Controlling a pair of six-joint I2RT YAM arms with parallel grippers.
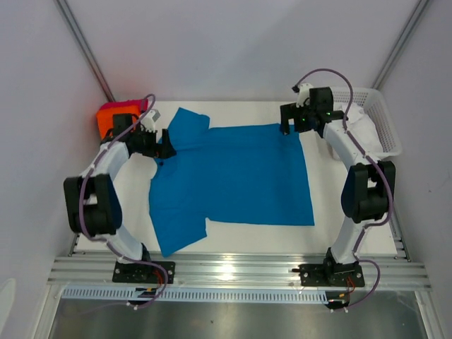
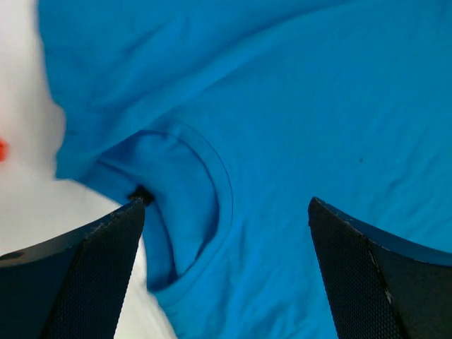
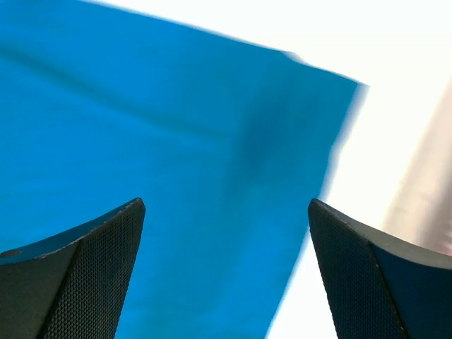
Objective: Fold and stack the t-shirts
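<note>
A blue T-shirt [image 1: 233,176] lies spread on the white table, sleeves to the left, with a fold near its upper left sleeve. My left gripper [image 1: 159,145] stands open over that left part; in the left wrist view creased cloth [image 2: 176,191] lies between and beyond the fingers. My right gripper [image 1: 293,118] is open above the shirt's top right corner [image 3: 318,106], which the right wrist view shows blurred.
Red and orange folded items [image 1: 113,113] sit at the back left. A white basket [image 1: 388,141] holding white cloth stands at the right. Bare table [image 1: 254,240] borders the shirt at front and back.
</note>
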